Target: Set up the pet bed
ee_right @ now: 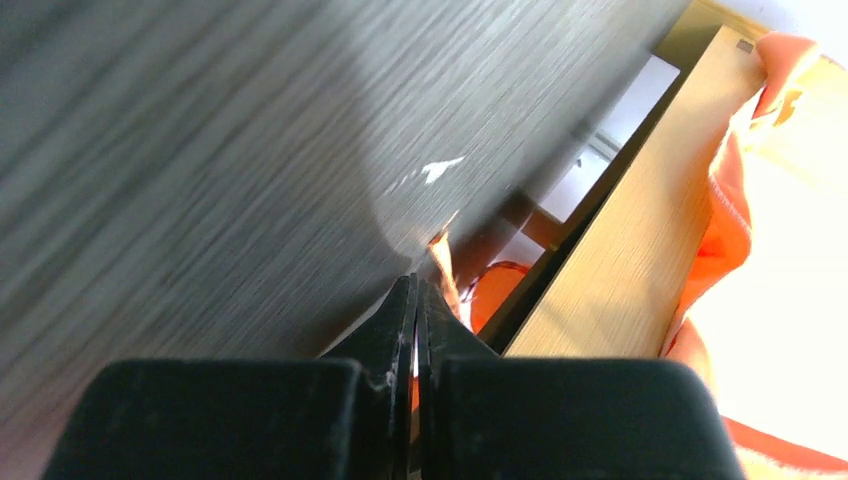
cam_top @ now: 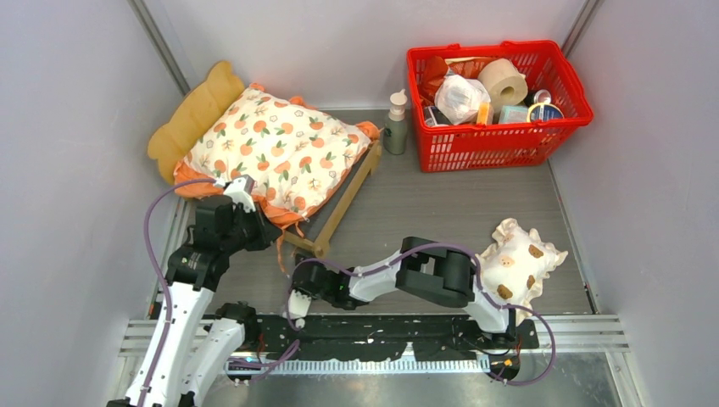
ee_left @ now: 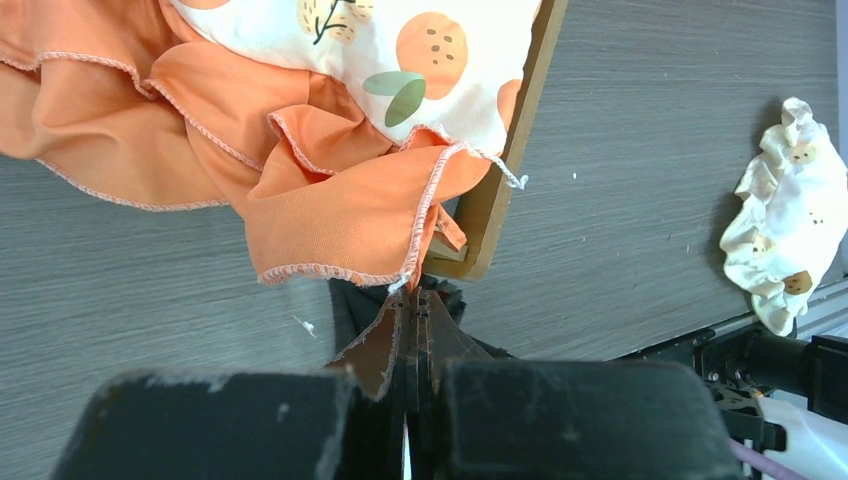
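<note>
A wooden pet bed frame (cam_top: 352, 195) with a scalloped yellow headboard (cam_top: 182, 131) sits at the left, topped by an orange-print pad (cam_top: 271, 148) with orange skirts and ties. My left gripper is shut at the pad's orange corner (ee_left: 340, 220); whether cloth is between its tips is hard to tell. My right gripper is low by the frame's wooden rail (ee_right: 630, 230), shut, with a thin orange tie (ee_right: 442, 255) near its tips; what it grips is unclear. A small cow-patterned pillow (cam_top: 513, 267) lies at the right.
A red basket (cam_top: 496, 148) of supplies stands back right, a green pump bottle (cam_top: 394, 131) beside the bed. The grey floor between bed and pillow is clear. Walls bound the left, back and right.
</note>
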